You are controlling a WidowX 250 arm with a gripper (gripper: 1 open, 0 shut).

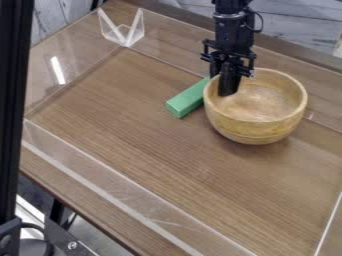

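A large tan wooden bowl (263, 115) stands at the right of the table, its opening toward the camera. The black gripper (227, 80) reaches down from the top onto the bowl's back-left rim, shut on it. A green block (186, 100) lies on the table just left of the bowl, partly behind it.
The wooden table (134, 170) is clear across the front and left. A clear plastic object (122, 28) stands at the back left. A dark edge with cables runs along the left side of the view.
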